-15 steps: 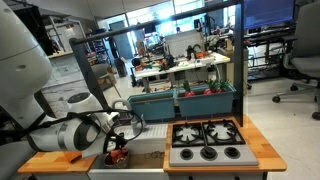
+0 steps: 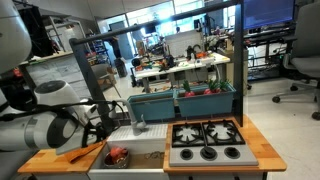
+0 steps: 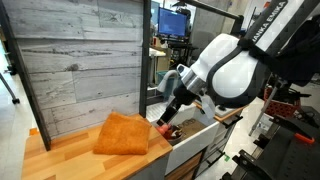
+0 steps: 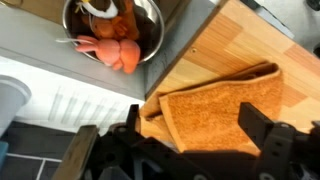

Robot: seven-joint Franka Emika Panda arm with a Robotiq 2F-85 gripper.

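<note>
My gripper is open, its dark fingers wide apart with nothing held between them. Beneath it in the wrist view lies a rumpled orange cloth (image 4: 222,108) on the wooden counter. In exterior view 2 the same cloth (image 3: 122,134) is spread near the wall panel, with the gripper above and to its right. A metal pot (image 4: 161,35) shows at the upper left of the wrist view, containing a pinkish-orange soft toy (image 4: 108,52) and other orange and brown items. From exterior view 1 the pot (image 2: 117,158) appears in the sink, right of the gripper.
A stove (image 2: 209,142) stands right of the sink (image 2: 148,155). Behind them sits a blue-grey shelf box (image 2: 206,104) with small items. A faucet (image 2: 137,124) rises at the sink's back. Grey wall panels (image 3: 80,60) border the counter's left part.
The pot and cloth look unmoved.
</note>
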